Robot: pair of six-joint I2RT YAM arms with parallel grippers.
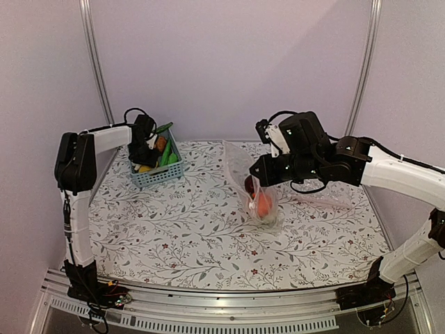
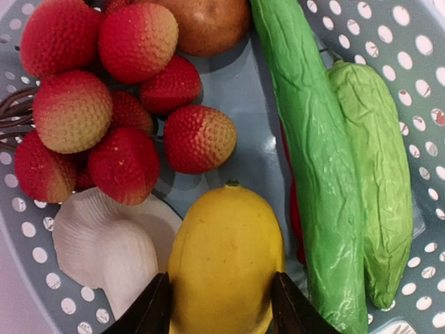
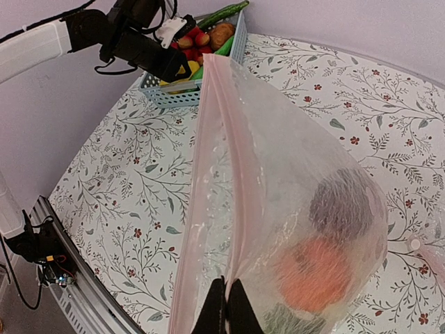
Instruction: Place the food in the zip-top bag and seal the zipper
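In the left wrist view a yellow fruit lies in the grey basket, between the fingers of my left gripper. One finger stands at each side of it, close to its skin; whether both touch cannot be made out. The clear zip top bag stands upright on the table, its pink zip strip pinched near the lower middle of the view by my right gripper, which is shut. Through the film show a dark round item, an orange one and something pale green.
Around the yellow fruit lie red lychee-like fruits, a white mushroom, a brown round item, a green cucumber and a green pepper. A flat clear bag lies right. The table's middle is free.
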